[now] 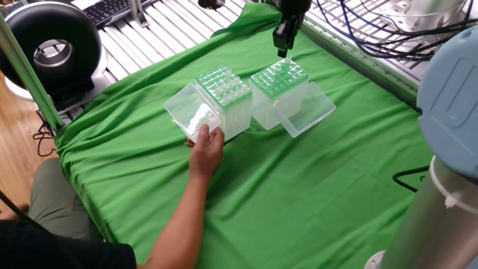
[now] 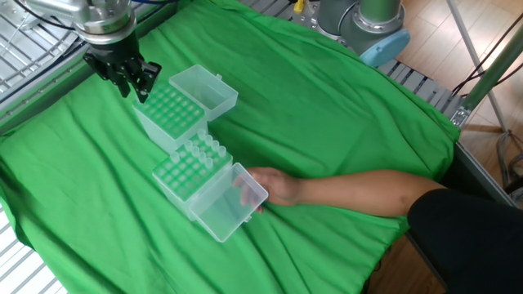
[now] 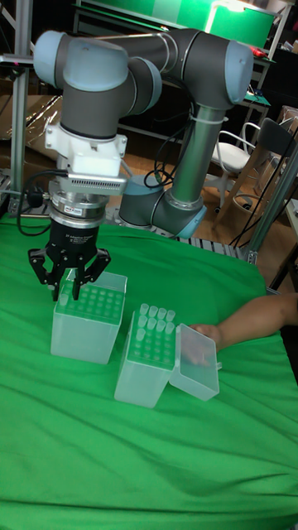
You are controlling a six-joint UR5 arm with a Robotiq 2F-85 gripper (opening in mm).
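Observation:
Two clear pipette-tip boxes with green grid tops stand side by side on a green cloth. One box (image 3: 84,335) shows an almost empty grid; a single clear tip (image 1: 290,59) appears to stand at its corner. Above that corner hangs my black gripper (image 3: 65,297), pointing down and open, its fingers (image 3: 77,296) spread apart. In exterior view 3 the corner tip shows between or just behind the fingers, and I cannot tell its depth. The other box (image 3: 136,380) holds several clear tips (image 3: 157,316) in part of its grid.
A person's hand (image 2: 274,186) holds the open lid (image 2: 233,208) of the tip-filled box. Another open lid (image 1: 310,112) tilts beside the first box. Cables (image 1: 373,45) hang near the rail. The cloth (image 1: 299,194) in front is clear.

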